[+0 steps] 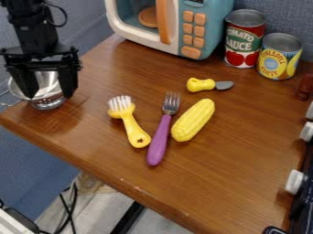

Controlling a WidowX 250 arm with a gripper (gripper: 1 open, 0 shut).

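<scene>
My black gripper (39, 75) points down over a steel bowl (48, 97) at the left edge of the table (146, 192), partly hiding it; whether its fingers are apart or closed on anything is unclear. To the right lie a yellow brush (128, 123) with white bristles, a purple-handled fork (159, 140), a yellow corn cob (192, 120) and a small yellow-handled cutter (202, 85).
A toy microwave (184, 27) stands at the back, beside a tomato can (243, 46) and a yellow can (280, 59). A dark appliance (302, 183) lines the right edge. The front middle of the table is clear.
</scene>
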